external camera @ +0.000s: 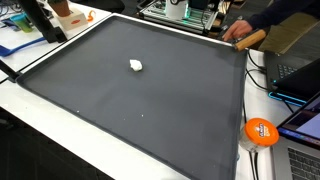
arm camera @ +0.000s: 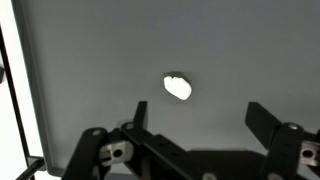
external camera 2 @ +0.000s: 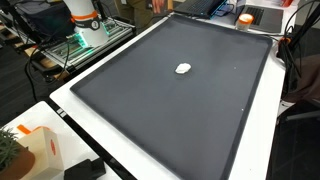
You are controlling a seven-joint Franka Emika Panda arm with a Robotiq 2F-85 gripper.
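A small white lump (external camera: 135, 65) lies on the dark grey board (external camera: 150, 105), toward the board's far side. In the wrist view the white lump (arm camera: 177, 87) shows near the middle of the picture, longish and tilted. My gripper is open above the board, its two dark fingers wide apart at the lower part of that view. Nothing sits between them; the lump appears beyond the fingertips. The second exterior view shows the lump (external camera 2: 183, 69) alone on the board, with no gripper over it in sight.
A person's hand holds a wooden piece (external camera: 250, 40) at the far right corner. An orange-lidded jar (external camera: 262, 132) and laptops (external camera: 290, 82) stand along the right side. A potted plant (external camera 2: 14, 154) is at the near left of the second exterior view. Most of the board is bare.
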